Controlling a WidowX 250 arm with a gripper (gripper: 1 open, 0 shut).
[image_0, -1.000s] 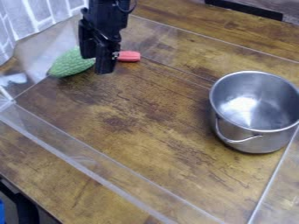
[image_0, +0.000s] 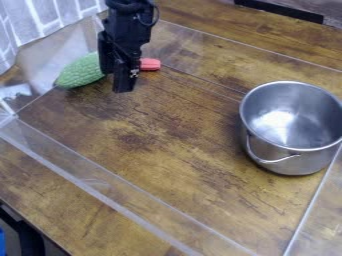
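My black gripper (image_0: 123, 75) hangs at the upper left of the camera view, low over the table beside a green bumpy vegetable (image_0: 79, 70), which lies to its left and is partly behind it. A small red object (image_0: 150, 64) lies just right of the gripper, partly hidden by it. Whether the fingers are open or shut, or touch anything, is unclear.
A steel pot (image_0: 290, 127) stands on the right of the wooden table (image_0: 160, 170). Clear plastic edging runs round the work area, with pale fabric (image_0: 27, 25) at the back left. The middle and front are clear.
The gripper has shifted slightly, its fingertips sitting a little lower and more toward the viewer. The vegetable, red object and pot look unmoved.
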